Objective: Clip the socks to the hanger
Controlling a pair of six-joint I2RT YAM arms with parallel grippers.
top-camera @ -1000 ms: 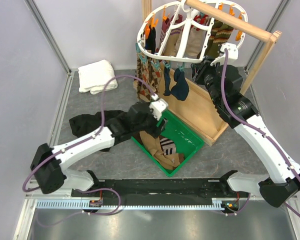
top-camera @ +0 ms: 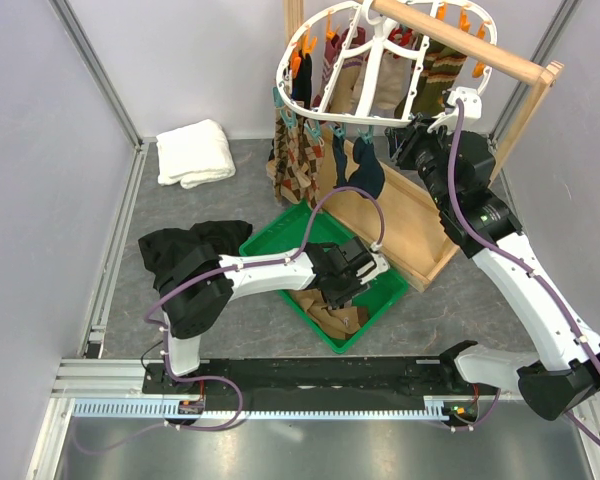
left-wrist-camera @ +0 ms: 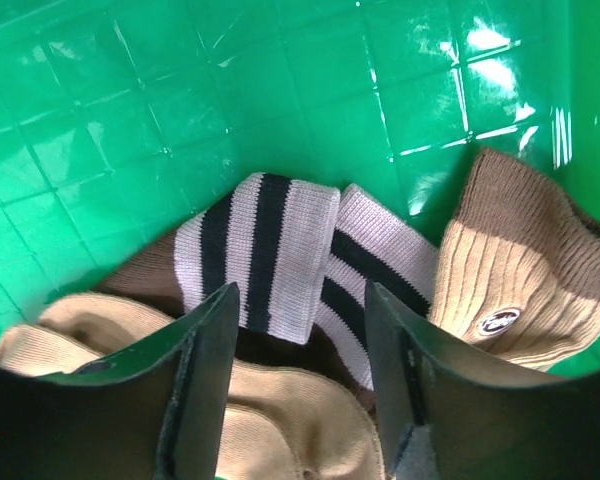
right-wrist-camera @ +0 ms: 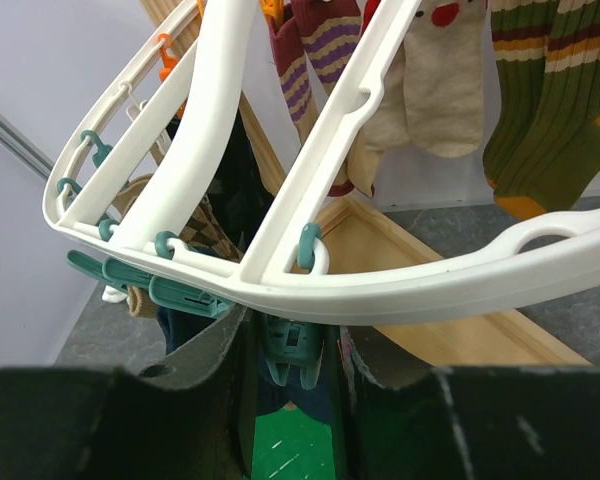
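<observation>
Over the green basket (top-camera: 270, 236) my left gripper has its fingers apart. Between and beyond its fingertips, in the left wrist view, lies a sock with black and grey stripes (left-wrist-camera: 255, 250), nothing gripped. A tan sock (left-wrist-camera: 290, 410) lies below it and a brown-and-tan sock (left-wrist-camera: 525, 265) to the right. Up at the front rim of the white round hanger (top-camera: 390, 118), my right gripper is shut on a teal clip (right-wrist-camera: 292, 345) hanging from the rim. Dark blue socks (top-camera: 366, 172) hang from clips left of it.
More socks hang round the hanger, among them patterned brown socks (top-camera: 298, 160) and green striped socks (right-wrist-camera: 555, 100). A wooden stand (top-camera: 400, 225) backs the basket. A white towel (top-camera: 194, 153) and a black cloth (top-camera: 185, 245) lie on the left floor.
My left arm has swung right and reached down over the basket, covering the striped sock in the top view. The right gripper stays at the hanger rim, and the hanger has shifted very slightly.
</observation>
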